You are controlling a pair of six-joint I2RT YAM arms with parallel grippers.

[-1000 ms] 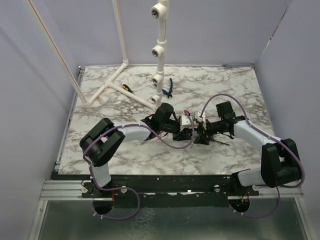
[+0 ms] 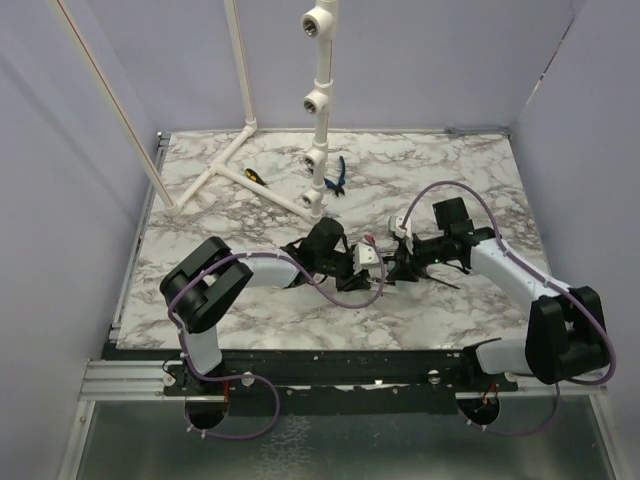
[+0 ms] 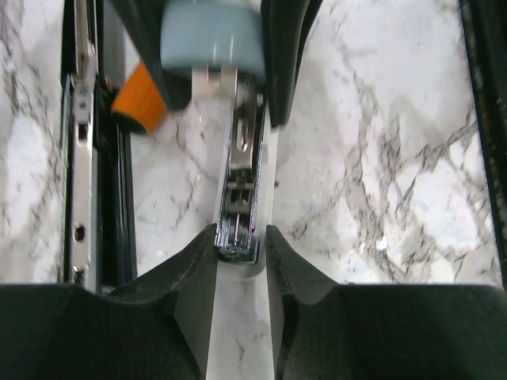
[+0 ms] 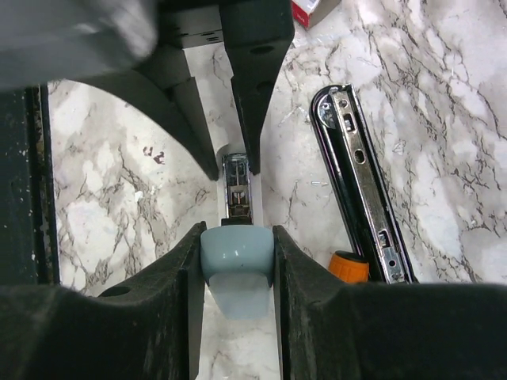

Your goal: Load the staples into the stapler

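A slim stapler with a light blue-grey end [image 4: 238, 249] and a narrow metal channel [image 4: 238, 188] over a pale base lies between my two grippers. My right gripper is shut on the blue-grey end. At the channel's far end, the fingertips of my left gripper stand part open, one on each side of the shiny tip. Whether they touch it, I cannot tell. Loose staples in the channel cannot be made out. A red and white box [image 4: 314, 11] shows at the top of the right wrist view.
Beside the stapler lies a long black and metal piece [image 4: 364, 182], with an orange cylinder [image 4: 348, 267] close to it. Farther back are a screwdriver [image 2: 255, 177], a blue-handled tool [image 2: 336, 177] and white pipes [image 2: 265, 190]. The front left marble is clear.
My left gripper has shifted toward the front edge of the table, with its forearm swung the same way. The right arm has moved only slightly.
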